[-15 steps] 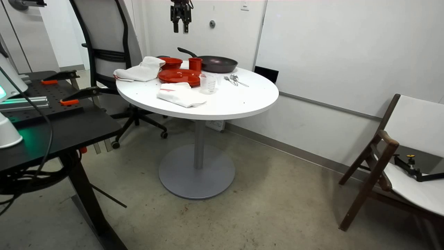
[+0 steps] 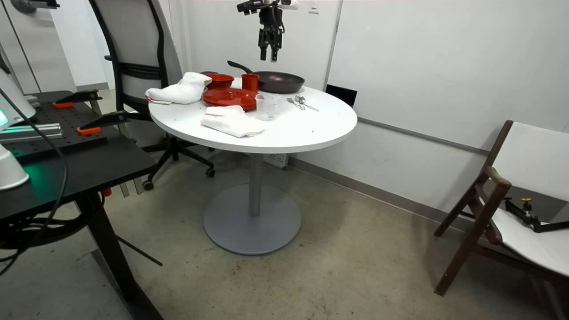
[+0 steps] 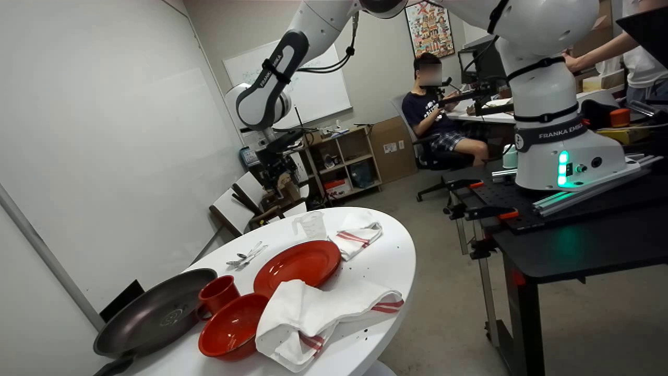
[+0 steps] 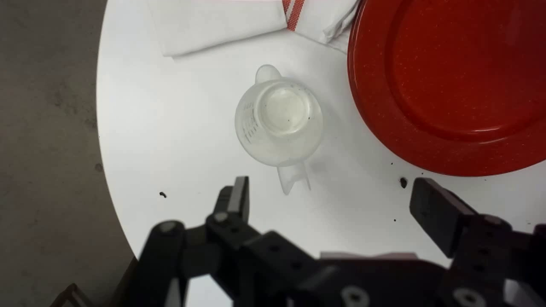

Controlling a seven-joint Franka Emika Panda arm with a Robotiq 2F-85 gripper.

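Above the round white table [image 2: 314, 128] my gripper [image 2: 268, 55] hangs with its fingers apart and nothing between them. In the wrist view its two fingers [image 4: 435, 215] are spread wide over bare tabletop, beside a clear measuring cup [image 4: 279, 148]. The cup stands upright, its spout and handle on opposite sides. A red plate [image 4: 460, 153] lies right of the cup there, and a folded white towel [image 4: 220, 25] touches the top edge of the view. In exterior view 2 the gripper [image 3: 275, 181] is dark against a cluttered background.
A dark frying pan [image 3: 150, 316], red mug [image 3: 217, 294], red bowl [image 3: 235, 326] and second white towel [image 3: 313, 319] crowd one side of the table. Spoons and a fork [image 2: 299, 102] lie near the pan. The table's front right is clear in exterior view 1.
In exterior view 1 my gripper has shifted right and come down somewhat, with its fingers still apart. The things on the table have stayed where they were.
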